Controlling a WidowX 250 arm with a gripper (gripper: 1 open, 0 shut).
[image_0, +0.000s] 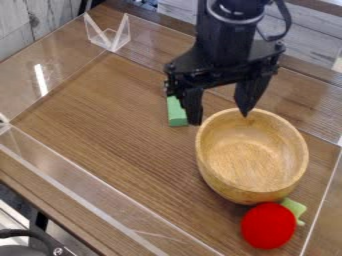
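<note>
A black gripper (217, 92) hangs open over the upper centre, coming in from the top, its fingers spread left and right above the back rim of a wooden bowl (251, 158). Behind its left side a green block (175, 111) lies on the wooden table, partly hidden. A red ball (267, 227) sits at the lower right, with a small pale green object (294, 210) behind it.
The left and lower-left table (94, 150) is mostly clear. A clear plastic holder (110, 32) stands at the top left, and another pale item is at the left edge.
</note>
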